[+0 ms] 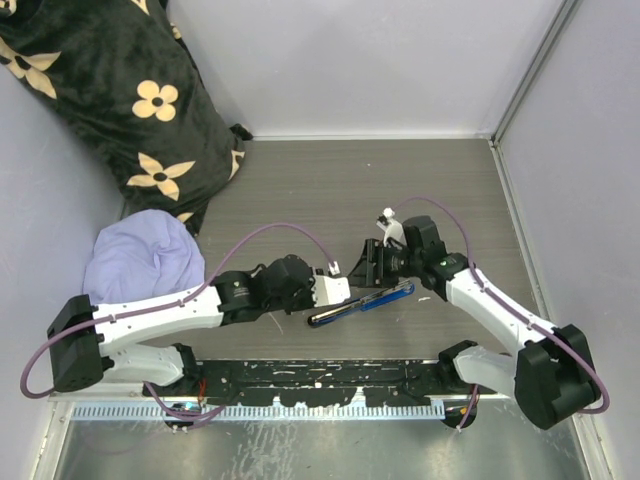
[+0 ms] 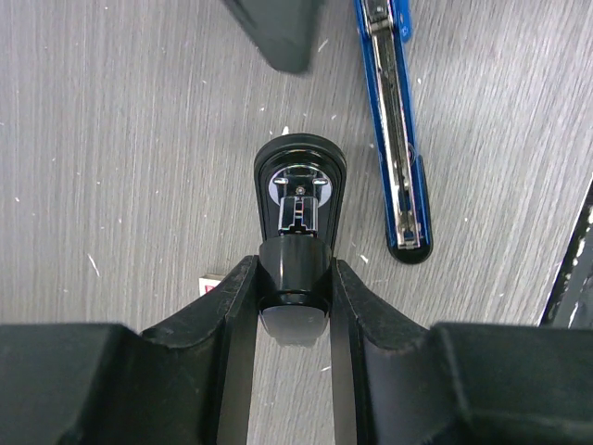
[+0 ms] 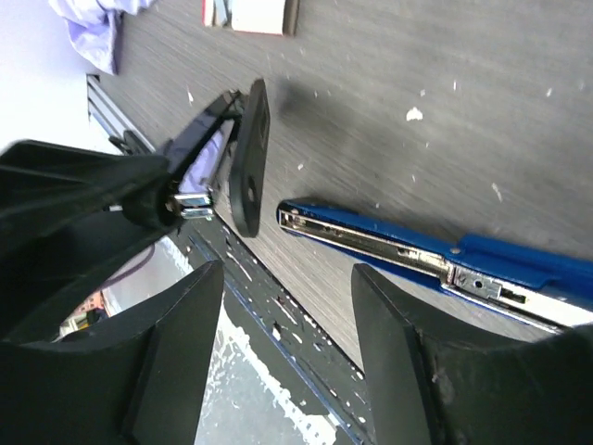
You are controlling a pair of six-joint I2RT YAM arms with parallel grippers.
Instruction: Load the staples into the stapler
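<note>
The blue stapler [image 1: 390,297] lies open on the grey tabletop, its metal channel [image 3: 371,243] exposed and facing up. My left gripper is shut on a black tool [image 2: 299,153] with a rounded plate and metal fittings. This tool hangs to the left of the stapler, apart from it. In the right wrist view its flat plate [image 3: 248,162] shows near the stapler's end. Over the stapler stands my right gripper, part open with nothing between its fingers. One blurred right finger [image 2: 287,32] shows in the left wrist view.
A small box [image 3: 259,15] with a red edge lies beyond the left gripper; the left arm hides it from above. A lavender cloth [image 1: 145,262] and a dark flowered cushion [image 1: 120,110] fill the left side. The back tabletop [image 1: 350,185] is clear.
</note>
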